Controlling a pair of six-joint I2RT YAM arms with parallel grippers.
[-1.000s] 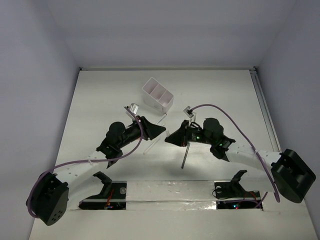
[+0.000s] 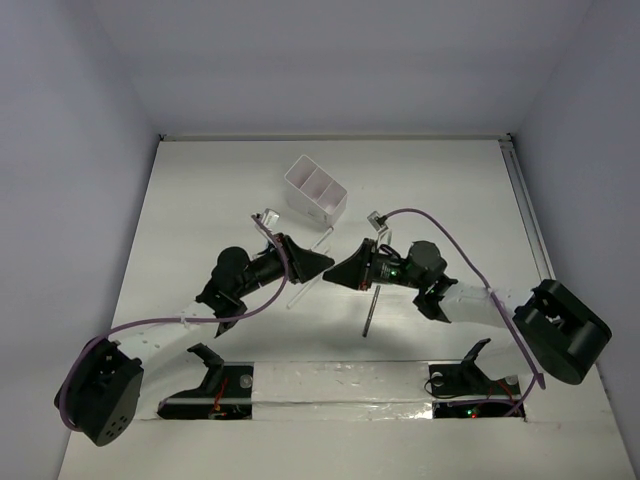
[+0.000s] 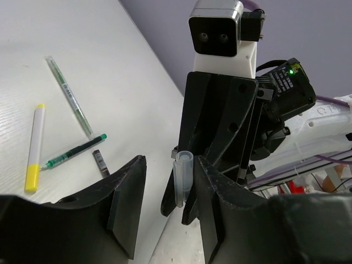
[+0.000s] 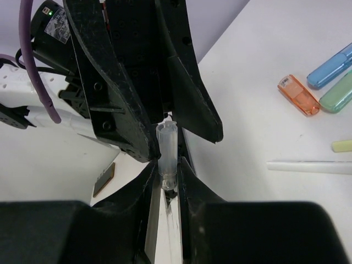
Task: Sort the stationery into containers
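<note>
My two grippers meet above the middle of the table. A small clear plastic cylinder stands upright between them, also seen in the right wrist view (image 4: 167,151). My right gripper has its fingertips round the cylinder's lower end; whether they grip it is hard to tell. My left gripper has its fingertips either side of the cylinder, near it. A yellow-white marker (image 3: 34,148), two green pens (image 3: 71,96) and a short dark piece (image 3: 101,164) lie on the table. Blue (image 4: 327,69), orange (image 4: 298,94) and green (image 4: 336,93) items lie left of the middle, by my left gripper.
A white compartment container (image 2: 315,189) stands behind the grippers, towards the back middle. The white table (image 2: 200,180) is clear at back left and right. Walls surround it. A white stick (image 4: 308,166) lies on the table.
Over the last second my right arm has moved a little left, bringing its gripper and the cylinder closer to my left gripper, which has shifted slightly.
</note>
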